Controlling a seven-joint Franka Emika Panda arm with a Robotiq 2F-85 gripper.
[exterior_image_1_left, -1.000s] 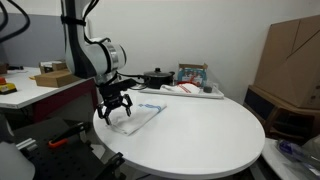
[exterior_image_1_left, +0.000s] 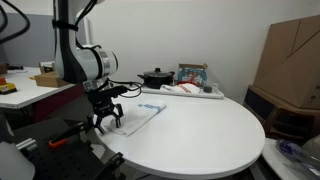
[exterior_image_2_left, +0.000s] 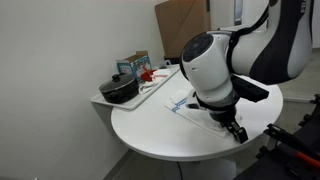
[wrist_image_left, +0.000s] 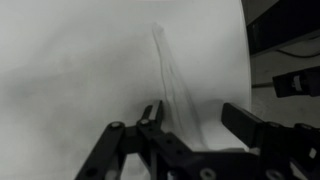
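Observation:
A white cloth (exterior_image_1_left: 138, 120) lies flat on the round white table, close to the arm; in exterior view 2 this cloth (exterior_image_2_left: 184, 108) shows a blue mark at its far end. My gripper (exterior_image_1_left: 109, 127) is low over the cloth's near end at the table edge. In the wrist view the fingers of my gripper stand apart, with the cloth (wrist_image_left: 90, 75) under them. A narrow grey stripe or fold (wrist_image_left: 173, 75) of it runs into the gap. Whether the fingertips touch the cloth is unclear.
At the back stand a black pot (exterior_image_1_left: 157, 78) and a tray (exterior_image_1_left: 195, 92) with a red-and-white item and a box. The table's right part (exterior_image_1_left: 210, 130) is bare. Its near edge lies right beside my gripper.
My gripper has moved down and slightly toward the table's near left edge, over the end of the cloth. The cloth looks to be in the same place.

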